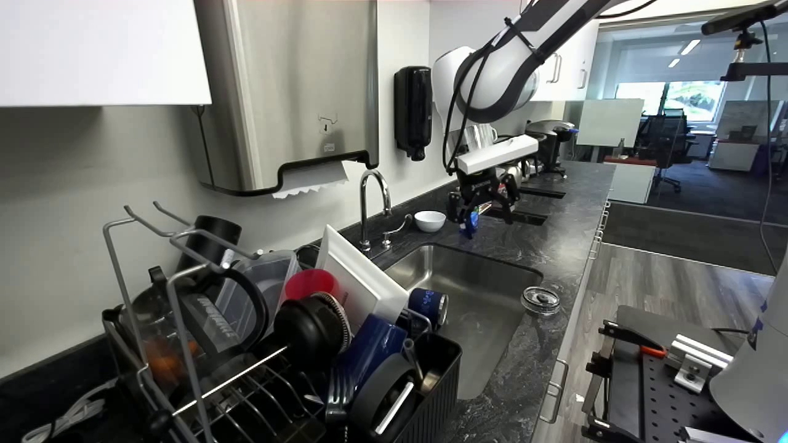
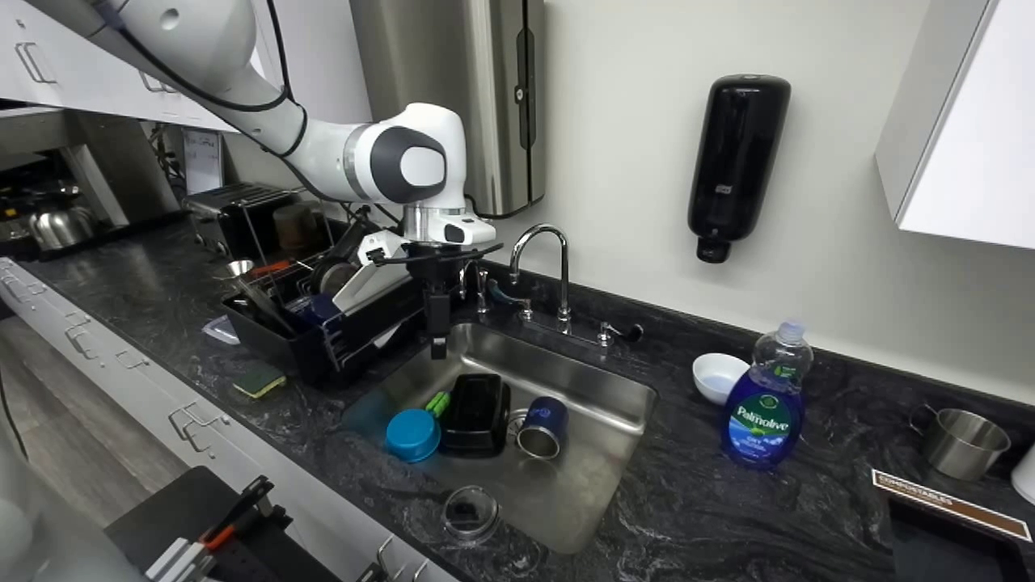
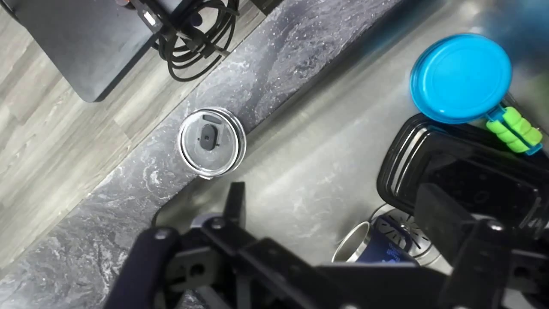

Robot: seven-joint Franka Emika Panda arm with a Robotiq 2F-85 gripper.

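Note:
My gripper stands open above the sink (image 2: 606,485), with nothing between its fingers. In exterior view 2 the gripper (image 2: 438,335) is seen edge-on, high over the sink's rack side. Below it in the sink lie a blue mug (image 2: 545,419) tipped on its side, a black rectangular container (image 2: 475,412) and a round blue lidded item (image 2: 412,435) with a green grip (image 3: 514,129). A clear round lid (image 3: 209,141) rests on the counter's front strip. From exterior view 1, my gripper (image 1: 487,210) hangs in front of the dish soap bottle (image 1: 473,221) and partly covers it.
A crowded dish rack (image 2: 320,330) stands beside the sink, and the faucet (image 2: 563,267) rises behind it. On the other side are a white bowl (image 2: 718,377), the Palmolive bottle (image 2: 764,412) and a metal cup (image 2: 963,441). A sponge (image 2: 259,379) lies near the rack.

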